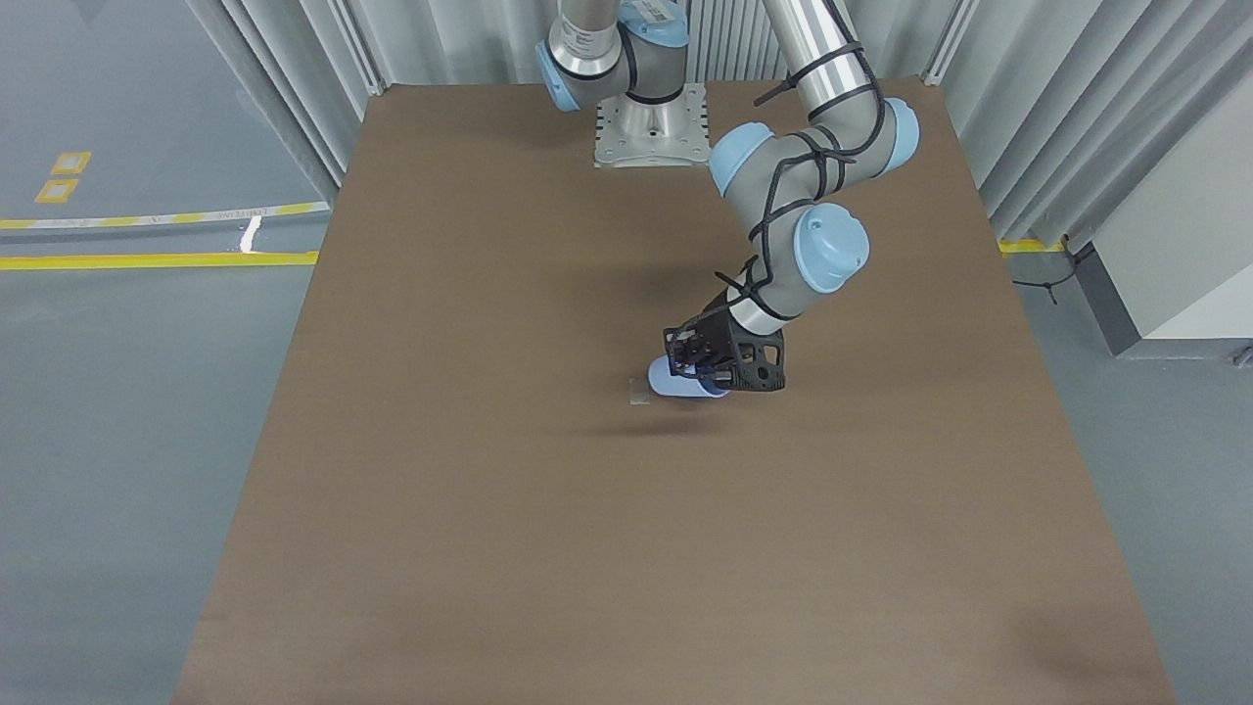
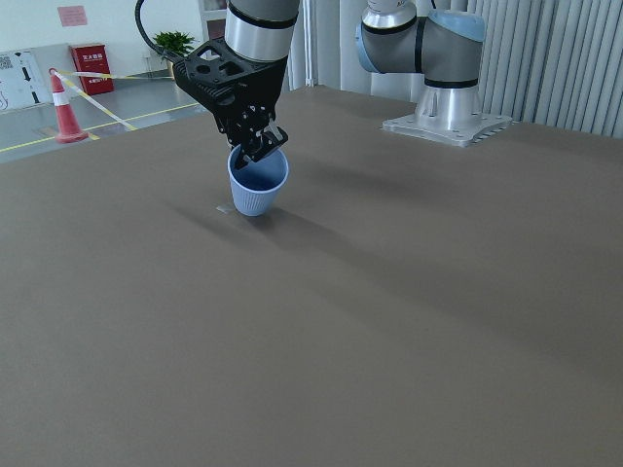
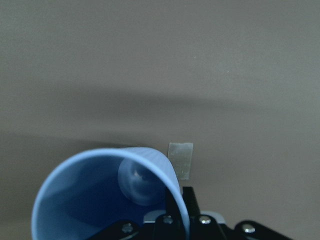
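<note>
A light blue plastic cup (image 1: 681,381) is tilted just above the brown table, its mouth toward the left camera (image 2: 257,199). My black gripper (image 2: 251,146) is shut on the cup's rim; in the wrist view its fingertips (image 3: 192,200) sit at the right side of the cup (image 3: 70,200), one inside and one outside the wall. A small clear rectangular patch (image 3: 180,160) lies on the table beside the cup, also visible in the front view (image 1: 639,393).
The base of my own arm (image 1: 649,141) stands at the back of the table (image 1: 529,493). The rest of the tabletop is bare.
</note>
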